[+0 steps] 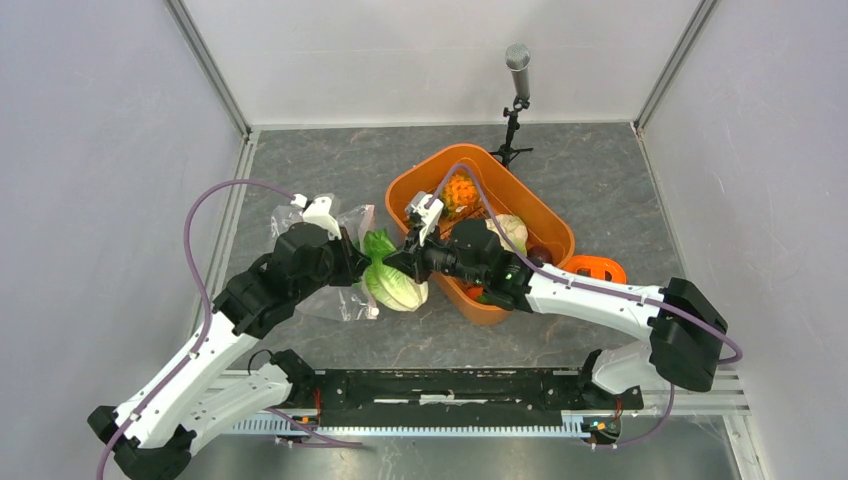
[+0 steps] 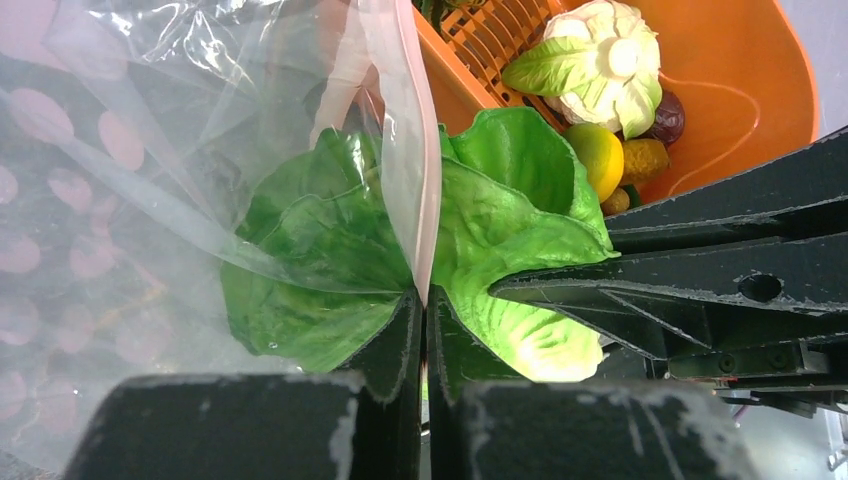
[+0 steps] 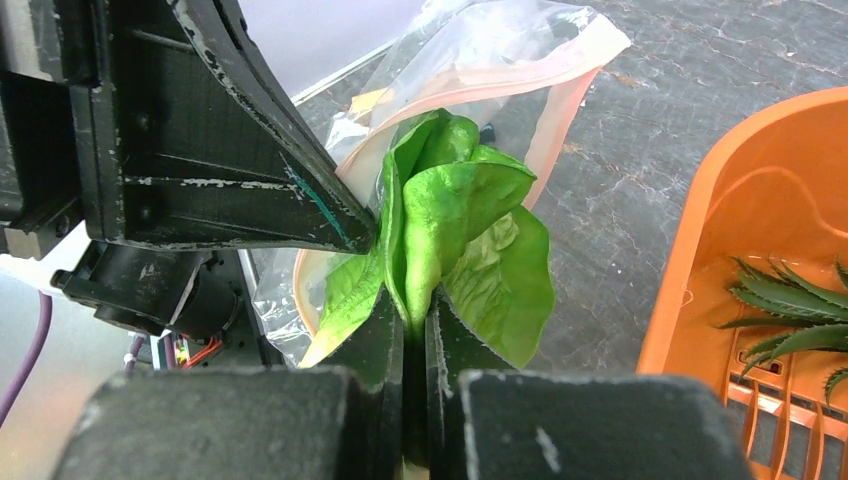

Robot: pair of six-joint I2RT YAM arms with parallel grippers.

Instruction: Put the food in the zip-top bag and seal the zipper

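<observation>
A clear plastic bag [image 2: 110,240] with a pinkish zip edge [image 3: 570,62] hangs from my left gripper, which is shut on its rim. The leafy green lettuce [image 3: 450,215] is clasped by my right gripper, shut on it. In the left wrist view part of the leaves shows through the bag's film, while the pale end of the lettuce [image 1: 398,287] stays outside the mouth. Seen from above, my left gripper [image 1: 361,268] and right gripper [image 1: 391,262] are close together, with the lettuce between and below them.
An orange basket [image 1: 556,222] stands right of the bag, under the right arm, holding a cauliflower [image 2: 610,65] and several other foods. A microphone on a small stand [image 1: 513,125] is behind it. Grey table lies clear at the front.
</observation>
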